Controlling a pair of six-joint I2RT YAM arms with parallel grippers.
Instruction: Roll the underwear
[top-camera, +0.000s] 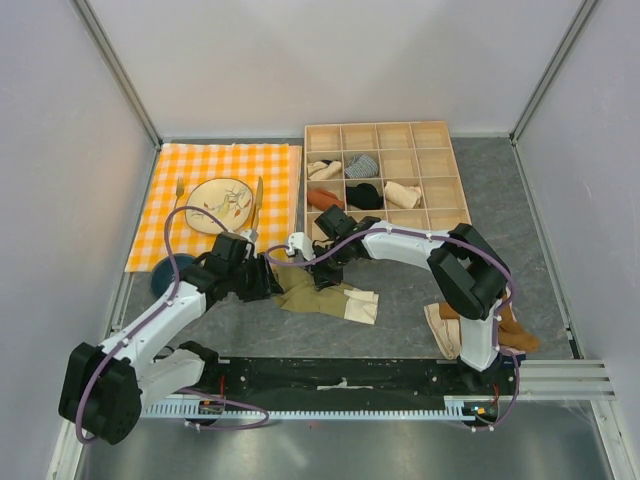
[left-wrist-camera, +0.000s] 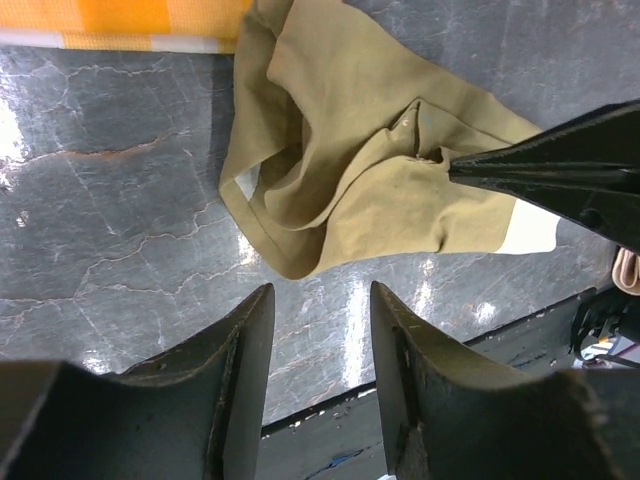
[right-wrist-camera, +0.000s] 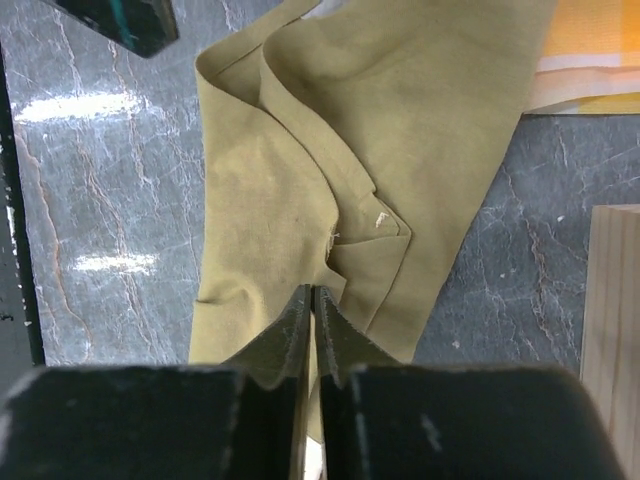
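Observation:
Olive-green underwear (top-camera: 318, 300) lies on the grey table, loosely folded, with a pale part (top-camera: 361, 306) at its right end. In the left wrist view its folded layers (left-wrist-camera: 390, 205) show, with a curled left edge. My left gripper is open just off the near edge of the cloth, nothing between its fingers. My right gripper has its fingertips close together at a folded edge of the underwear (right-wrist-camera: 265, 200). Whether any cloth is pinched there cannot be made out. From above, both grippers partly cover the cloth.
Behind stands a wooden organizer (top-camera: 436, 162) with several rolled garments in its compartments. A checkered orange cloth (top-camera: 170, 215) with a plate (top-camera: 219, 206) lies at the left, a blue bowl (top-camera: 160, 277) beside it. Folded brown and beige clothes (top-camera: 510, 330) rest at the right.

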